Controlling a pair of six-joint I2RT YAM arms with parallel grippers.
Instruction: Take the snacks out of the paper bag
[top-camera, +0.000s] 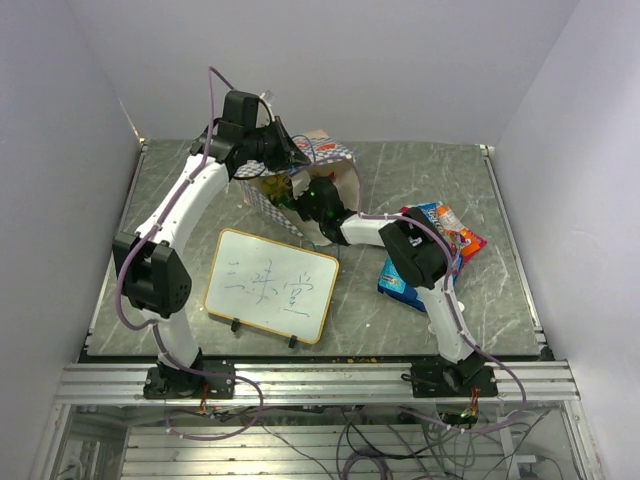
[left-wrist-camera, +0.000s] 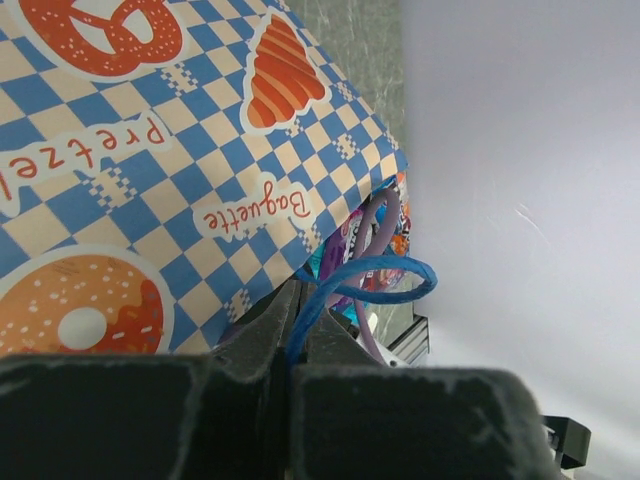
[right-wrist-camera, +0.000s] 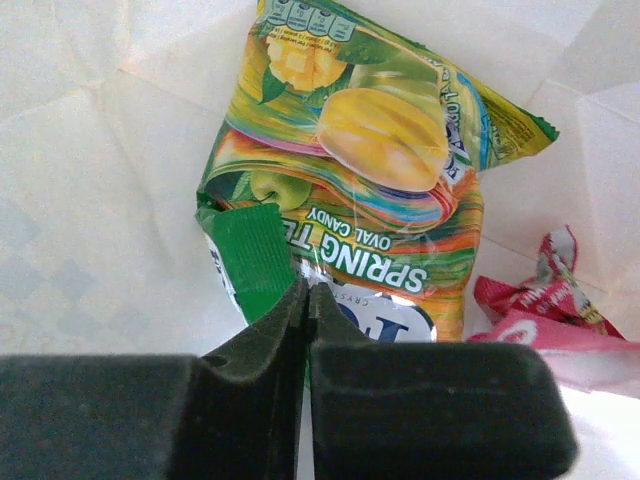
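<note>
The checkered paper bag (top-camera: 262, 207) lies open toward the front right; its printed side (left-wrist-camera: 170, 230) fills the left wrist view. My left gripper (top-camera: 292, 155) is shut on the bag's blue handle (left-wrist-camera: 365, 266) above it. My right gripper (top-camera: 300, 208) is inside the bag, shut, its tips (right-wrist-camera: 305, 300) against a green and yellow Spring Tea candy packet (right-wrist-camera: 350, 180); whether anything is between them is hard to tell. A pink wrapped snack (right-wrist-camera: 545, 310) lies beside that packet.
Several snack packs, including a blue one (top-camera: 398, 283) and an orange one (top-camera: 460, 228), lie on the grey table at right, partly under the right arm. A whiteboard (top-camera: 265, 285) stands in front of the bag. Side and back walls bound the table.
</note>
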